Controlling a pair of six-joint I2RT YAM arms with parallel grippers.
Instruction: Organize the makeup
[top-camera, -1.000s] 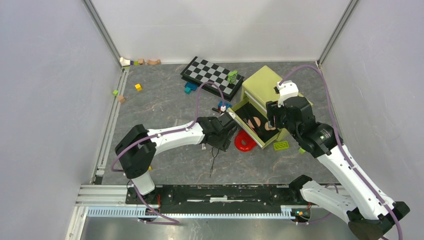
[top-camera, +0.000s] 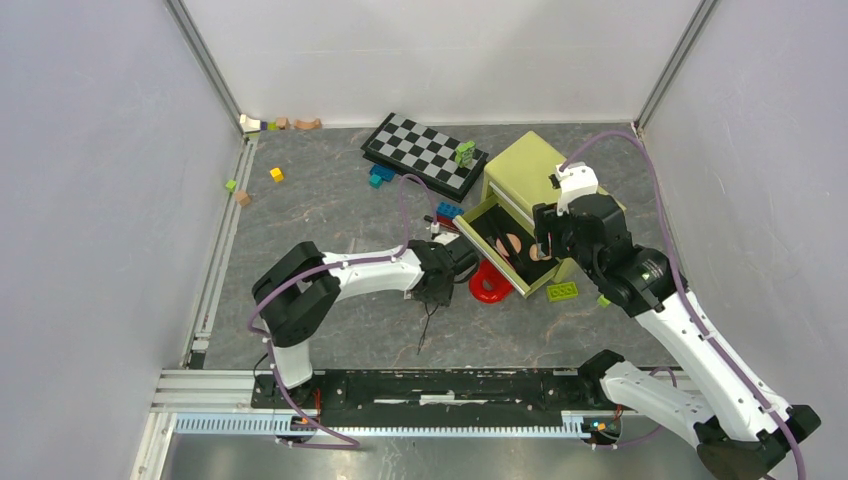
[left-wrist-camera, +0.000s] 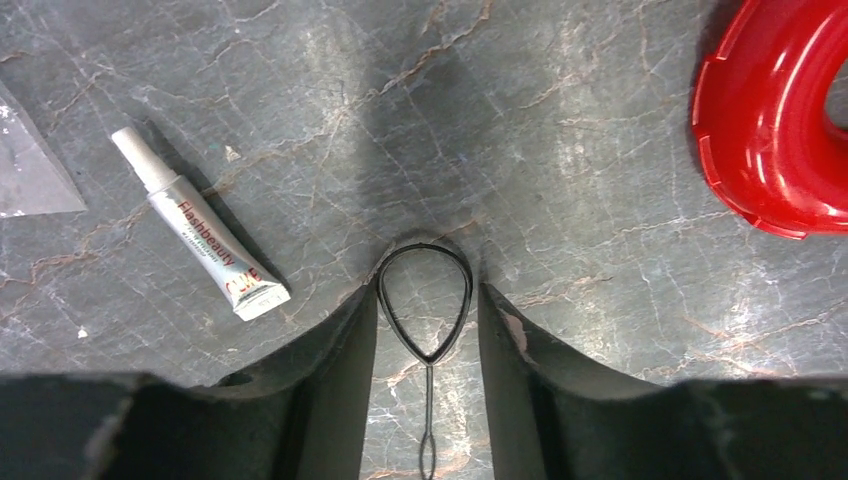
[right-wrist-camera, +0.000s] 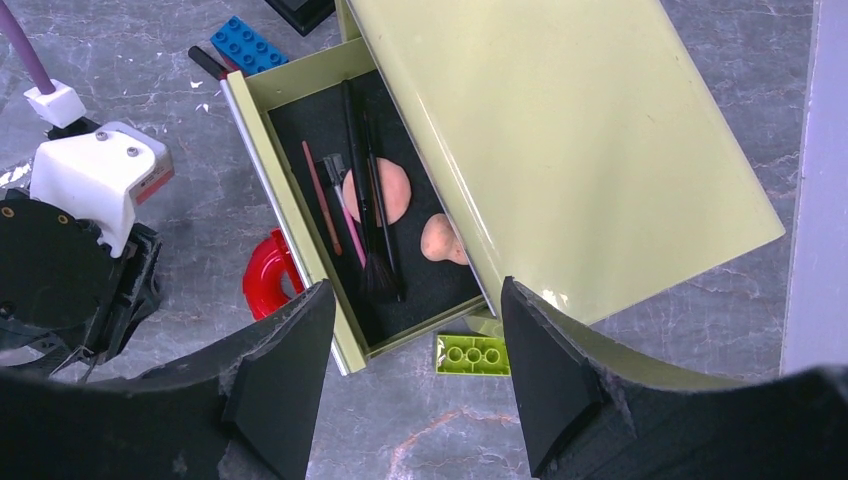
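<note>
A thin dark wire tool with a looped head (left-wrist-camera: 430, 360) lies on the grey floor, its loop between the fingertips of my part-open left gripper. A silver tube (left-wrist-camera: 205, 230) lies left of it. The pale green cabinet (right-wrist-camera: 570, 140) has its drawer (right-wrist-camera: 305, 100) out, holding brushes (right-wrist-camera: 357, 170) and pink sponges (right-wrist-camera: 435, 235). My right gripper stands open above the drawer, nothing seen between its fingers.
A red ring (left-wrist-camera: 760, 120) lies right of the left gripper. Blue bricks (right-wrist-camera: 245, 45), a lime brick (right-wrist-camera: 465, 355) and a checkerboard (top-camera: 420, 145) surround the cabinet. The left part of the floor is mostly clear.
My left arm has moved slightly down and left in the top view, lowering over the wire tool. The right arm has not visibly moved.
</note>
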